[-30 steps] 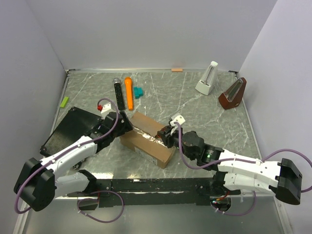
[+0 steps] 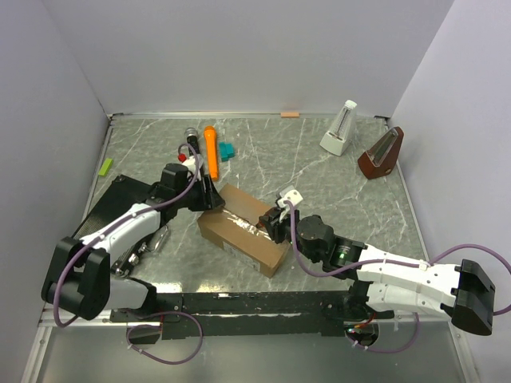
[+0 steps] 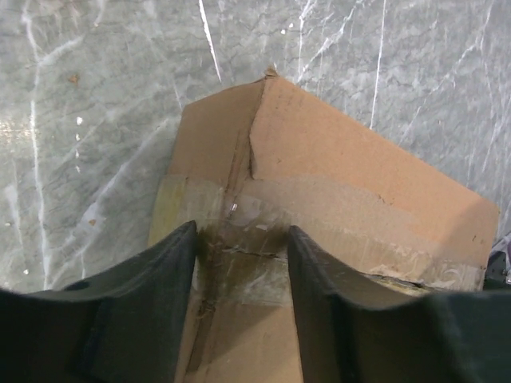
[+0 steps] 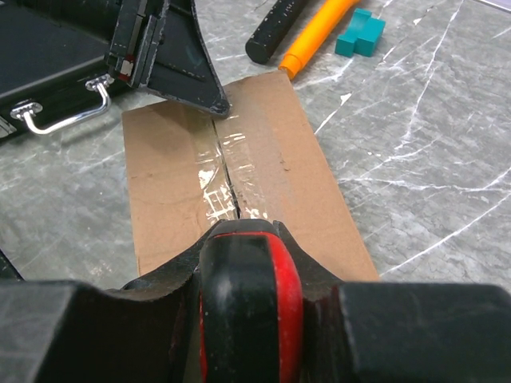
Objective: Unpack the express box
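Observation:
A taped cardboard box (image 2: 239, 243) lies at the table's front centre. My left gripper (image 2: 207, 199) is at its left end; in the left wrist view its fingers stand apart over the taped seam (image 3: 231, 215), part open. My right gripper (image 2: 275, 223) is at the box's right part, shut on a black-and-red tool (image 4: 249, 303), whose far end is at the tape seam running along the top in the right wrist view. Whether the tool has cut into the tape is hidden.
A black case (image 2: 108, 207) lies left. An orange microphone (image 2: 211, 152), dark microphone and teal block (image 2: 226, 151) are behind the box. Two metronomes (image 2: 379, 155) stand back right. A small orange block lies at the back middle of the table.
My left arm has swung and turned at the box's left end, its gripper shifting slightly rightward. The right arm and the box show little or no movement.

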